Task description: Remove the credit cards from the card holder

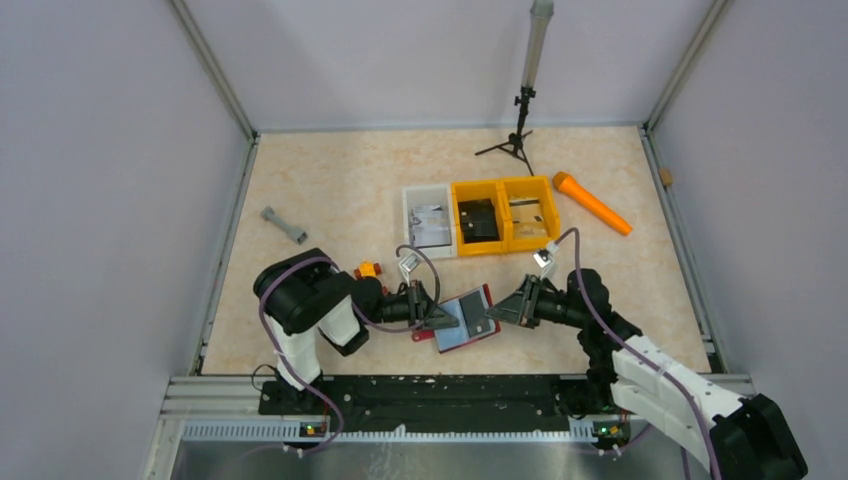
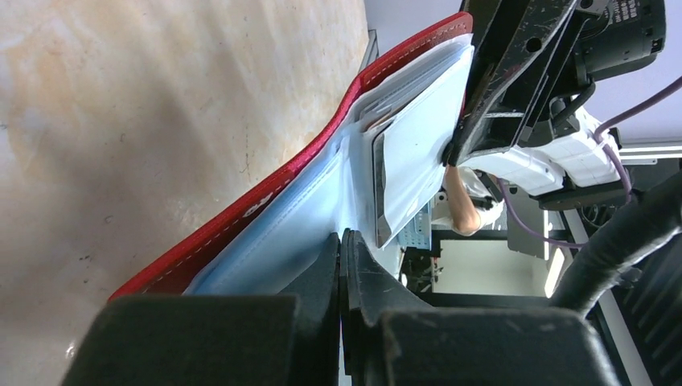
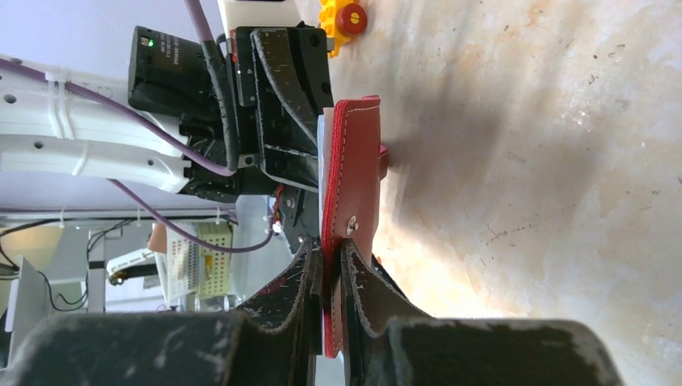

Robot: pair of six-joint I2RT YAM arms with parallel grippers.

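Note:
The red card holder (image 1: 460,335) is held open above the front middle, with light blue sleeves (image 2: 314,209) and some cards (image 2: 410,153) in them. My right gripper is shut on its edge, the red cover (image 3: 358,177) seen side-on in the right wrist view. My left gripper is shut, its tips at the blue sleeves on the holder's other side; I see no card between its fingers.
Behind stand a white bin (image 1: 410,240) and a yellow two-part bin (image 1: 505,244). An orange microphone (image 1: 595,204) lies back right, a grey tool (image 1: 283,225) at left, a small yellow toy (image 1: 366,269) beside the left arm.

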